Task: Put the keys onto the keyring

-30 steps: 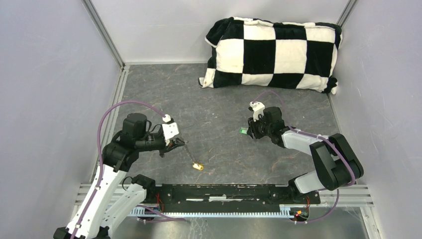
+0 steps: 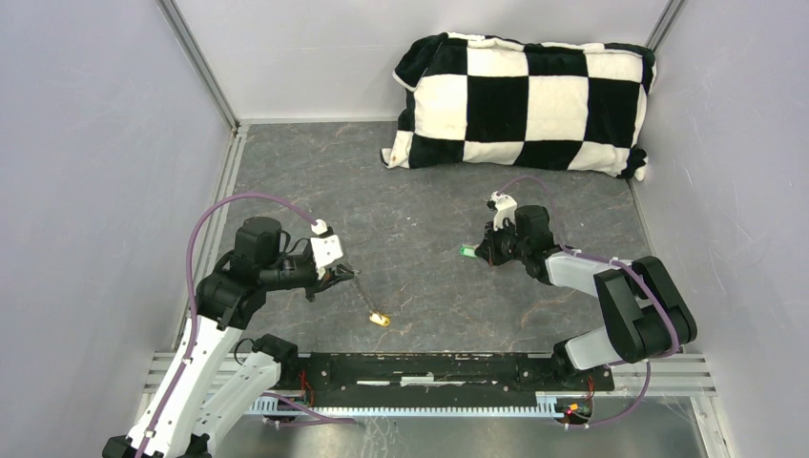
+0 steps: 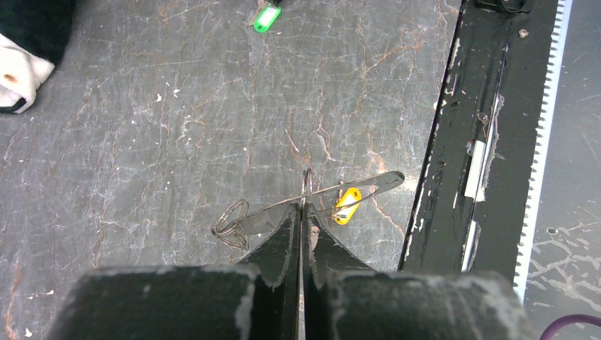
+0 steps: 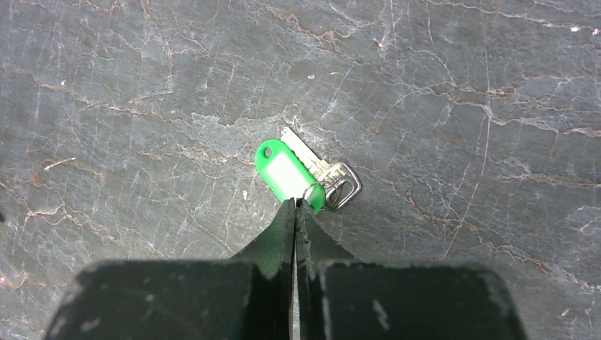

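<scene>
My left gripper is shut on a thin part of a long metal keyring piece (image 3: pixel 386 183), which has coiled wire at one end. It stretches crosswise past the fingertips in the left wrist view. A yellow key tag (image 3: pixel 347 206) shows behind its wires; whether they are linked I cannot tell. In the right wrist view, a green key tag (image 4: pixel 283 172) lies on the table with a silver key (image 4: pixel 301 149) and a small ring. My right gripper is shut above the tag's lower end, with nothing visible between its fingers.
A black-and-white checked cushion (image 2: pixel 527 103) covers the back right of the table. A dark rail (image 2: pixel 334 382) runs along the front edge. The grey tabletop (image 2: pixel 420 224) between the two grippers is clear.
My right gripper has shifted slightly right and its wrist has tilted, while the green tag stays put. The left arm, metal piece and yellow tag look unmoved.
</scene>
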